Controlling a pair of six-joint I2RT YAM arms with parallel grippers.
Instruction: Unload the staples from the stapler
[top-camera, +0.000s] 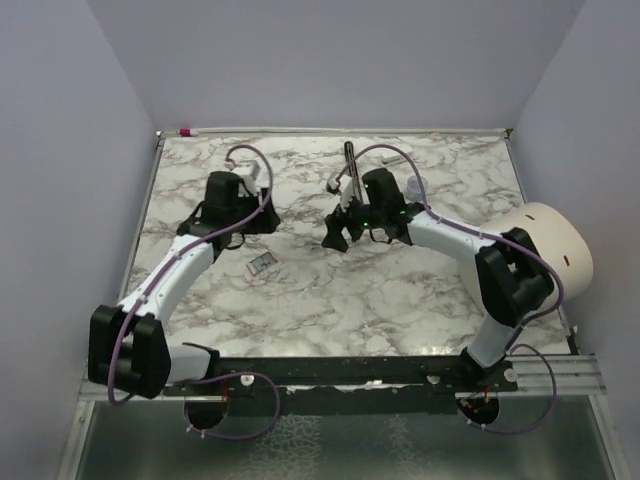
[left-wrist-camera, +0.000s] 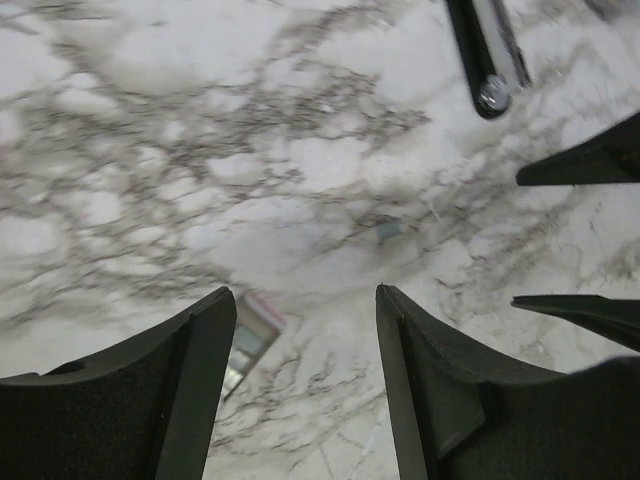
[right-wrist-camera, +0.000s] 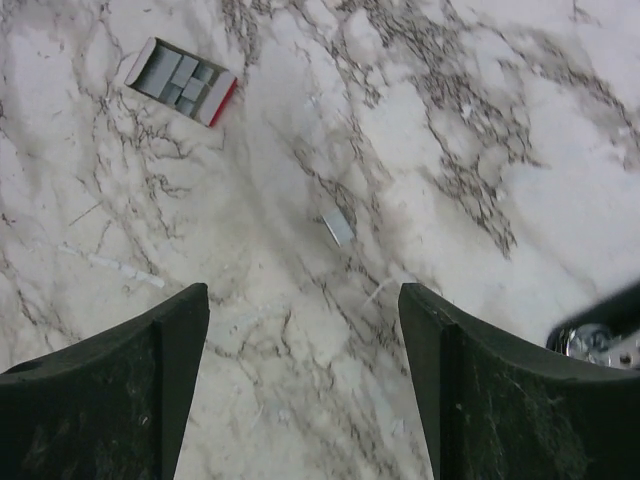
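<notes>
The stapler (top-camera: 349, 158) lies long and black at the back middle of the marble table; its end (right-wrist-camera: 590, 340) shows at the lower right of the right wrist view, and at the top right of the left wrist view. My left gripper is open above the table, over a small grey tray (top-camera: 262, 263). My right gripper is open, empty, in front of the stapler. In the right wrist view a small pale strip (right-wrist-camera: 337, 225) lies on the marble between the tray and the stapler.
A white item (top-camera: 394, 160) and a translucent container (top-camera: 416, 188) sit at the back right. A large white rounded object (top-camera: 540, 260) takes up the right side. The front middle is clear.
</notes>
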